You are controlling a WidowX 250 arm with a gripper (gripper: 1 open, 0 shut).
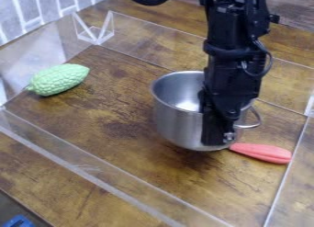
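Observation:
My black gripper (223, 130) points down at the front right of a steel pot (178, 109), partly covering it; its fingers look shut, with the pot's thin wall between the fingertips. The pot is held just off the surface, with a wire handle on its right. A red-handled utensil (260, 152) lies just right of the pot, its other end hidden behind it. A green textured corn-like object (58, 79) lies at the left.
Clear plastic walls border the wooden surface (86, 148). The front-left and middle-left areas of the floor are open. A blue object (17, 221) shows at the bottom-left corner.

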